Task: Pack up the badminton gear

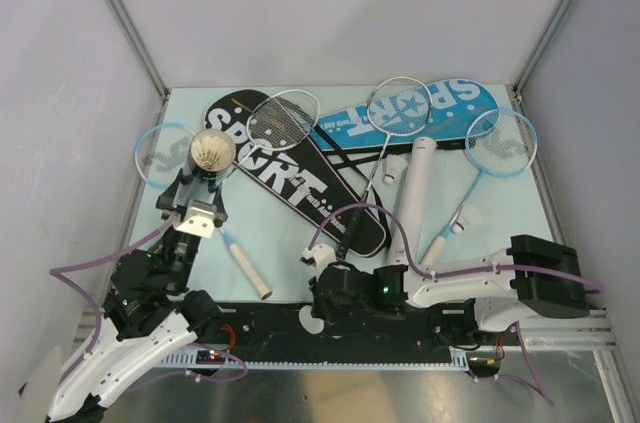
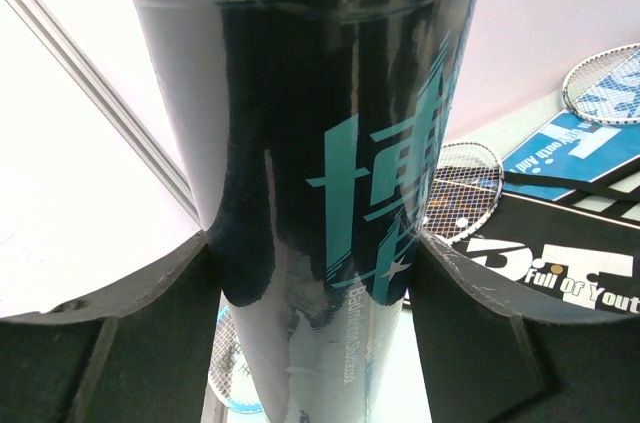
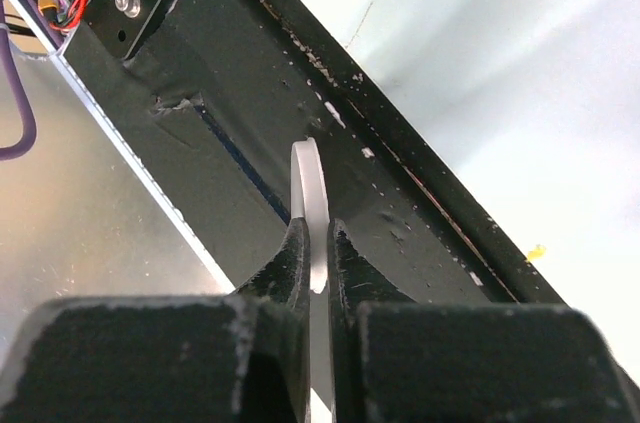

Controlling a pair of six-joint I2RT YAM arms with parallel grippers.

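Observation:
My left gripper is shut around a dark tube (image 2: 300,133) with teal lettering, held upright above the table's left side. From the top view the tube's mouth is uncovered, and a pale feathered shuttlecock (image 1: 213,150) shows inside. Low at the front edge, my right gripper is shut on a thin white disc-shaped lid (image 3: 311,188), seen edge-on in the right wrist view. Rackets lie on the table: one with a white frame (image 1: 283,121) at left, another white one (image 1: 399,107) in the middle, and a blue one (image 1: 501,143) at right. A further blue racket (image 1: 245,271) lies partly behind the left arm.
A black racket cover (image 1: 300,183) and a blue one (image 1: 450,108) lie flat beneath rackets. A long white cylinder (image 1: 413,193) lies right of centre, near loose shuttlecocks (image 1: 394,167). The dark front ledge (image 3: 400,243) lies under my right gripper.

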